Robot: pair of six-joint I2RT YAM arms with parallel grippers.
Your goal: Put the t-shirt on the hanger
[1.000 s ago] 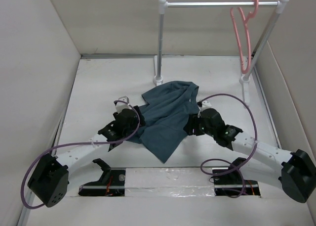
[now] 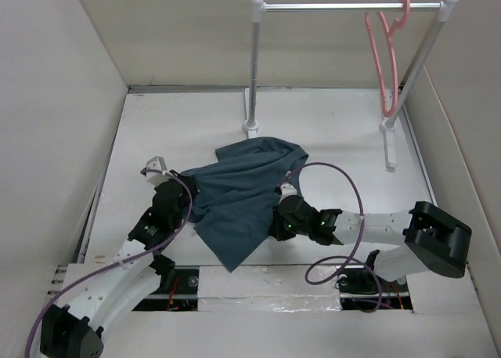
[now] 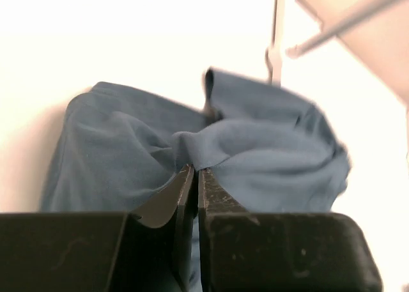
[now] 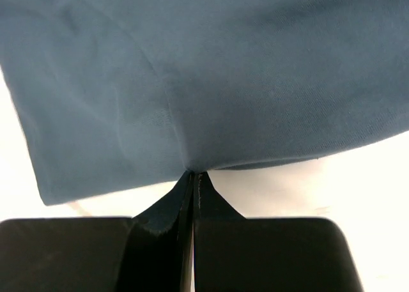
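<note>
The dark teal t shirt [image 2: 243, 201] lies crumpled on the white table between both arms. My left gripper is shut on a fold of the shirt at its left side, seen in the left wrist view with cloth rising from the fingertips. My right gripper is shut at the shirt's near edge, with the cloth at its fingertips in the right wrist view. A pink hanger [image 2: 395, 99] hangs at the right end of the rail.
The metal rack [image 2: 337, 6] stands at the back, its posts' feet behind and to the right of the shirt. Walls enclose the table at the sides and back. Bare table lies left and right of the shirt.
Both grippers have moved left, the right one also nearer the front, and the shirt has shifted left with them, its near corner lower in the top view.
</note>
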